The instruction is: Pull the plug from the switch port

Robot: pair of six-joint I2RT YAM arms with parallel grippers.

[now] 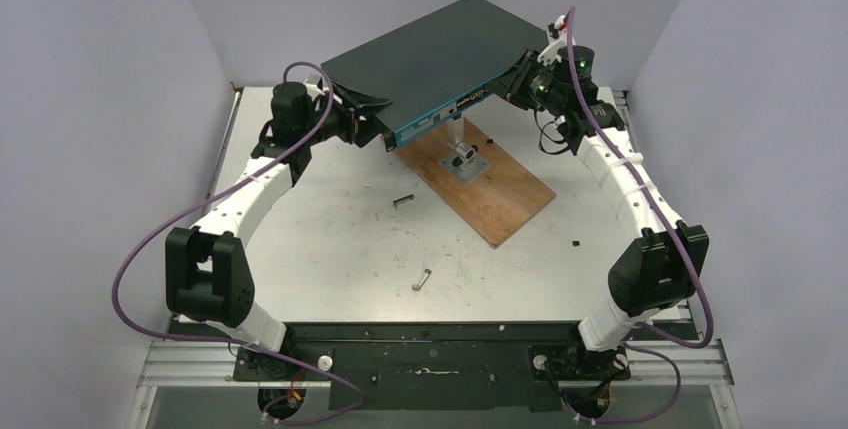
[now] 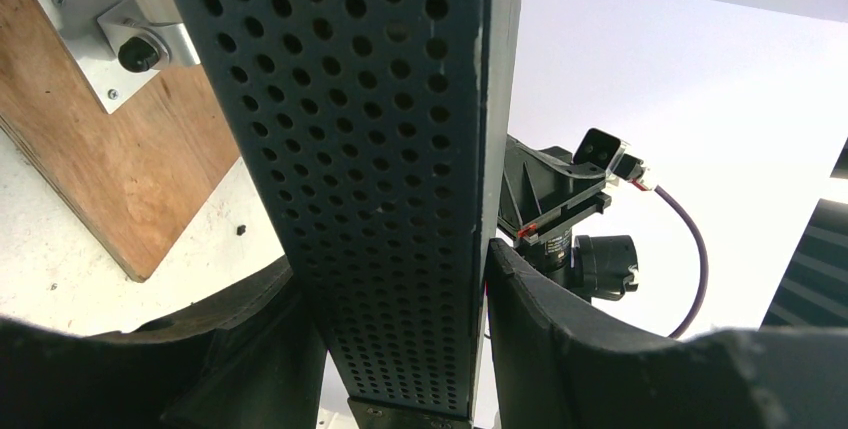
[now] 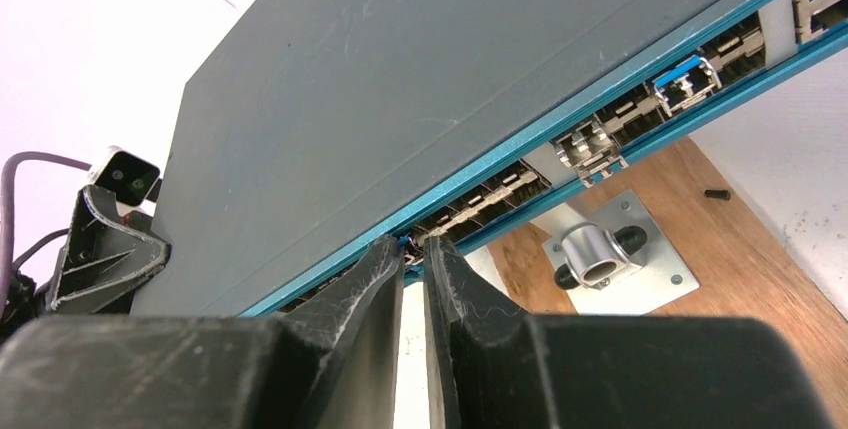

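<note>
The dark switch [image 1: 430, 49] with a teal front edge stands tilted on a metal post over a wooden board. My left gripper is shut on the perforated side [image 2: 350, 99] of the switch, at its near left end in the top view. In the right wrist view my right gripper is at the row of ports [image 3: 480, 204], its fingertips close together around a small blue-and-metal piece, mostly hidden by them; whether it grips it I cannot tell. Other metal port fittings [image 3: 685, 84] show farther along the row.
The wooden board [image 1: 510, 199] with a mounting plate [image 1: 465, 171] lies below the switch. Small metal pieces [image 1: 421, 279] lie on the white table, which is otherwise largely clear in front.
</note>
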